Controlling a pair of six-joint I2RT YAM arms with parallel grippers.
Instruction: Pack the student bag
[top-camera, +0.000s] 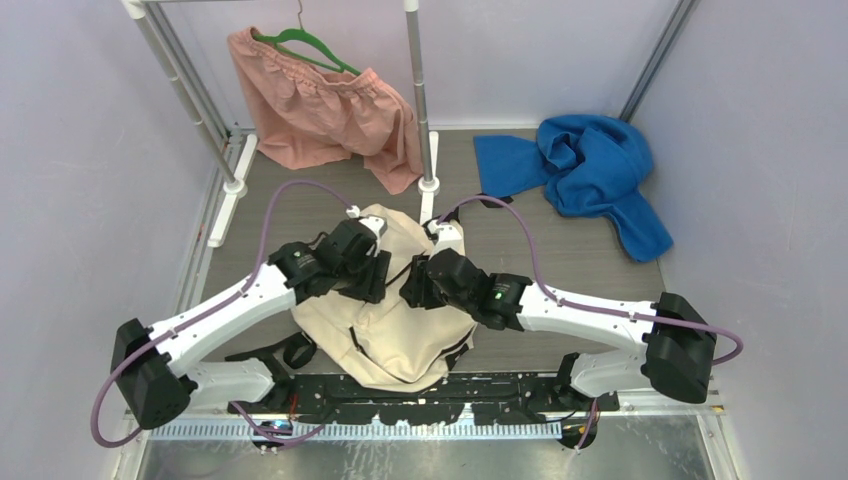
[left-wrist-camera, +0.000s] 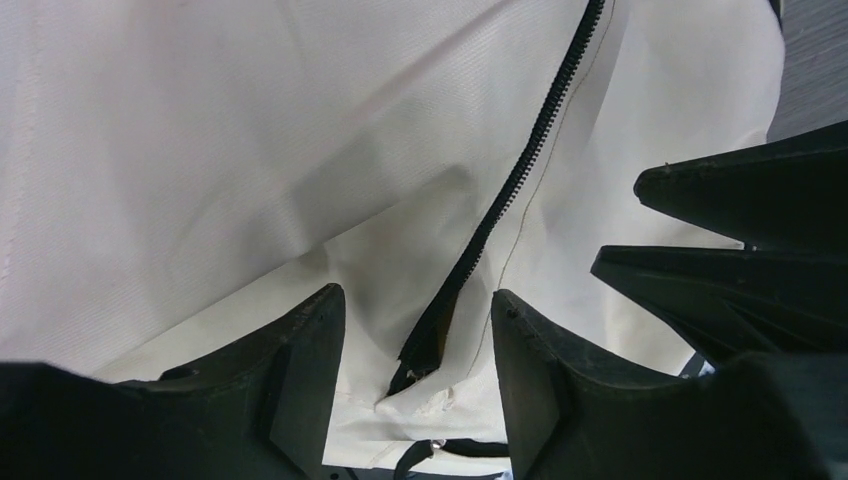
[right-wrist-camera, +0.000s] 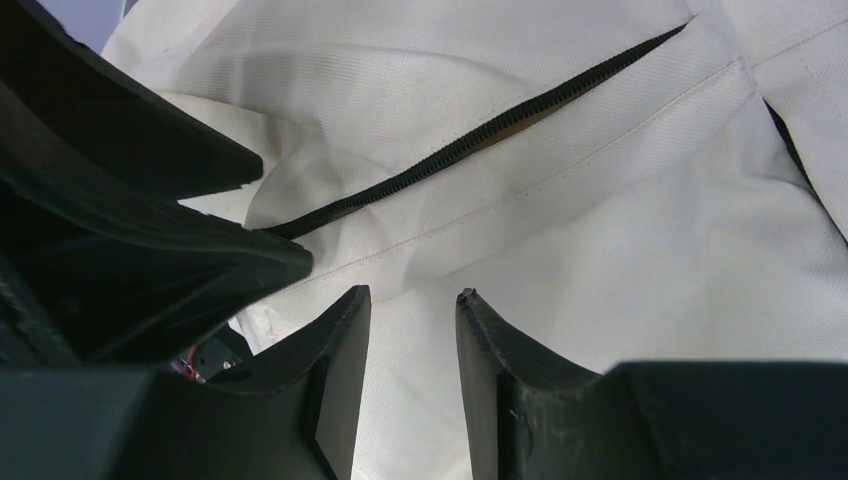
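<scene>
The cream canvas bag (top-camera: 340, 330) lies flat and creased at the front middle, under both grippers. A black zipper (left-wrist-camera: 530, 150) runs across it, partly parted at one end. My left gripper is open above the zipper's lower end, nothing between its fingers. My right gripper hangs over plain canvas just beside the zipper (right-wrist-camera: 470, 135), part open with a gap between its fingertips. The two grippers are close together, each appearing in the other's wrist view.
Pink shorts (top-camera: 320, 110) hang on a green hanger (top-camera: 317, 46) on a rack (top-camera: 418, 90) at the back. Blue cloth (top-camera: 595, 170) lies at the back right. Bare floor (top-camera: 560, 260) shows right of the bag.
</scene>
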